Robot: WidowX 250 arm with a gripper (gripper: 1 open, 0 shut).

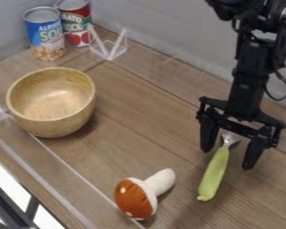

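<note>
The black gripper [235,148] hangs at the right with its fingers open, low over the white upper end of a long pale green vegetable [213,177], which lies on the wooden table between the fingertips. Whether the fingers touch it cannot be told. An orange-and-white toy mushroom [138,197] lies on its side to the lower left of the vegetable.
A wooden bowl [50,106] sits at the left. Two cans, one blue and white [46,36], one red [76,20], stand in the back left corner by a wall [170,25]. The middle of the table [139,94] is clear.
</note>
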